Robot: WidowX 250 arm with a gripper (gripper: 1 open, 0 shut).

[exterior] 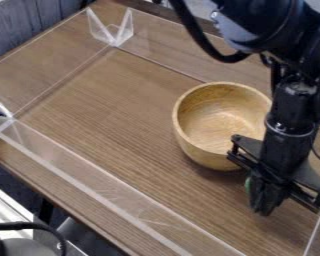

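My black gripper (263, 190) is low at the right, just below and right of a tan wooden bowl (203, 115). It covers most of a green block, of which only a small bit shows behind the fingers. Whether the fingers are closed on the block is unclear.
The wooden table (96, 100) has clear room to the left of the bowl. Transparent strips and fittings line its left side and back. Dark cables and a pale surface lie at the bottom left.
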